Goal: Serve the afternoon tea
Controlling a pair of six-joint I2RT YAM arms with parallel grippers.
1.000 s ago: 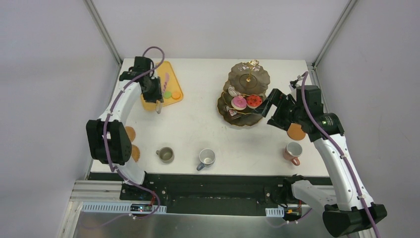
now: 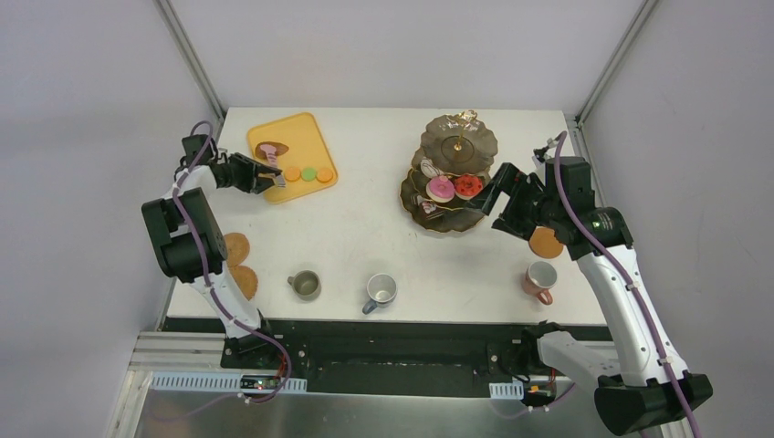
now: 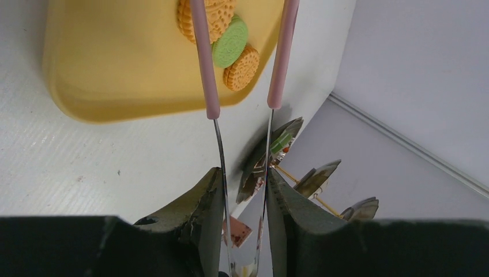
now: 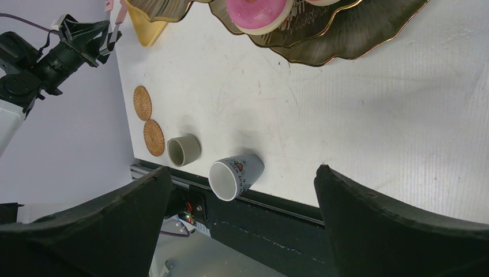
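Tongs with pink tips (image 3: 278,81) stand between the fingers of my open left gripper (image 2: 265,177), their arms spread. The pink tips reach over the yellow tray (image 2: 315,139), above a brown food piece. Lined up on the tray are an orange biscuit (image 2: 292,173), a green biscuit (image 2: 309,173) and another orange biscuit (image 2: 325,174). On the gold-rimmed tiered stand (image 2: 456,222) sit a pink donut (image 2: 440,189) and a red donut (image 2: 468,186). My right gripper (image 2: 486,217), open and empty, hovers at the stand's right side.
Along the front edge stand a grey cup (image 2: 306,285), a white mug (image 2: 381,288) and a pink mug (image 2: 540,276). Woven coasters (image 2: 237,246) lie at the left, a brown one (image 2: 545,242) under the right arm. The table's middle is clear.
My left gripper has swung left across the tray with the tongs, uncovering the near orange biscuit and the brown piece. The right arm stays where it was.
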